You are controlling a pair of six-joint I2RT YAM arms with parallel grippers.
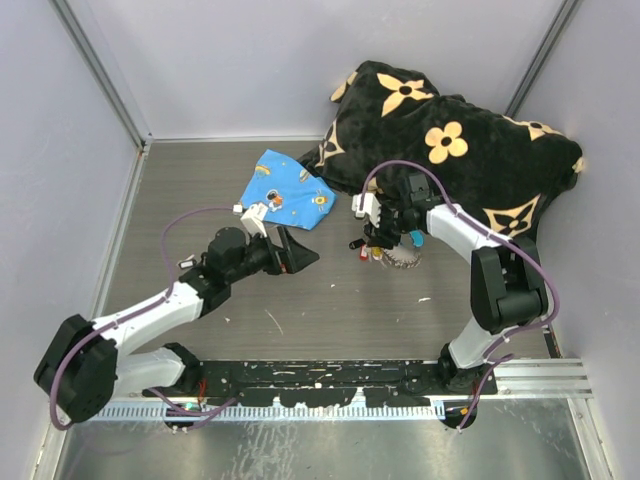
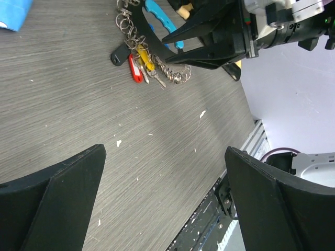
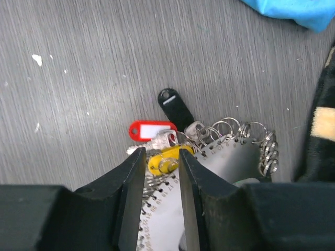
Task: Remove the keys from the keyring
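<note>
A coiled keyring chain (image 1: 402, 258) lies on the table with several tags and keys bunched on its left side. In the right wrist view I see a black fob (image 3: 176, 110), a red tag (image 3: 151, 130) and a yellow tag (image 3: 168, 159); a key (image 2: 156, 77) pokes out in the left wrist view. Right above this bunch, my right gripper points down with its fingers a little apart, the yellow tag showing in the gap behind them. Away to the left, my left gripper (image 1: 303, 248) hangs wide open over bare table, nothing between its fingers.
A turquoise cutter (image 2: 165, 22) lies beside the chain, partly behind the right gripper. A blue patterned cloth (image 1: 290, 190) is at the back, and a black flowered blanket (image 1: 450, 140) fills the back right. The front middle of the table is clear.
</note>
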